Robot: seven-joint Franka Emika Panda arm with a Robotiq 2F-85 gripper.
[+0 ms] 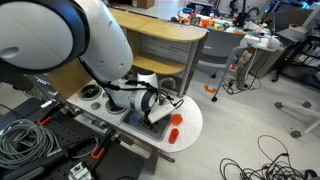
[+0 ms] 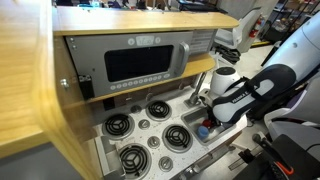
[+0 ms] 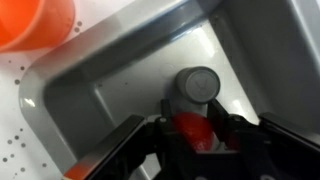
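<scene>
My gripper is down over the grey sink basin point(image 3: 120, 85), its dark fingers closed on a small red object point(image 3: 193, 128). The object's full shape is hidden by the fingers. Just beyond it in the wrist view is a small grey cylinder standing upright point(image 3: 198, 83). From the second exterior view, a bit of red shows by the sink next to a blue item point(image 2: 203, 131). In the first exterior view, the gripper point(image 1: 149, 119) reaches into the sink and what it holds is too small to make out.
An orange cup point(image 3: 35, 22) stands on the speckled counter beside the basin. A red item point(image 1: 173, 135) lies on the counter's right part. Stove burners point(image 1: 90, 92) are left of the sink, and a wooden shelf point(image 1: 155, 62) runs behind.
</scene>
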